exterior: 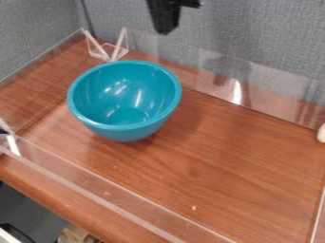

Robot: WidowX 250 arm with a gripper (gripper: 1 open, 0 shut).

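Note:
A teal plastic bowl (pixel 124 100) rests on the left part of the wooden tabletop. My gripper (pixel 166 21) hangs high at the top edge of the view, above and behind the bowl. It is dark, blurred and mostly out of frame. It looks shut, with nothing visible between its fingers.
A clear plastic bracket (pixel 108 49) stands at the back left corner. Clear panels line the table's edges, with grey walls behind. A white object (pixel 320 132) sits at the far right edge. The middle and right of the table are clear.

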